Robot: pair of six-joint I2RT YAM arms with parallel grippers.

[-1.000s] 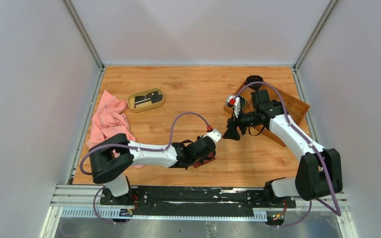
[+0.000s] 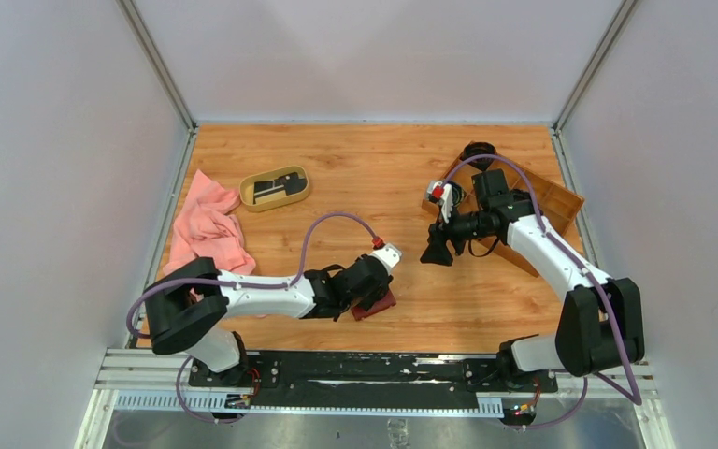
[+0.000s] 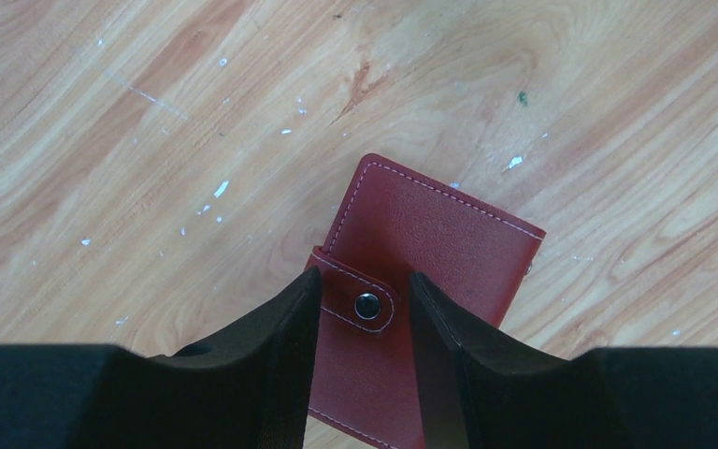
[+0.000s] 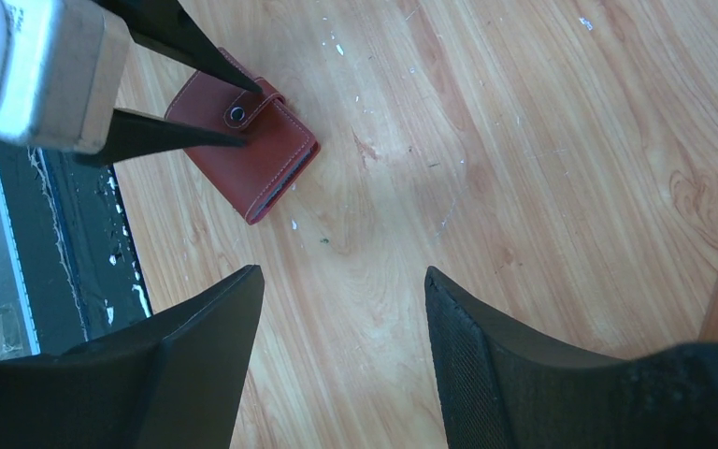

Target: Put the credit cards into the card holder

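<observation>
A dark red leather card holder (image 3: 439, 224) with a snap strap (image 3: 341, 285) lies closed on the table. My left gripper hangs over it, open, its fingertips either side of the snap, as the right wrist view (image 4: 252, 117) also shows. My right gripper stands open to the right of the holder (image 4: 271, 168), with bare table between its fingers. No loose credit cards can be made out.
A tan tray (image 2: 250, 197) with dark items sits at the back left, beside a pink cloth (image 2: 201, 224). A wooden compartment box (image 2: 557, 201) is behind the right arm. The back middle of the table is clear.
My left gripper has moved slightly leftwards, and the card holder under it appears shifted the same way. The right arm is practically still.
</observation>
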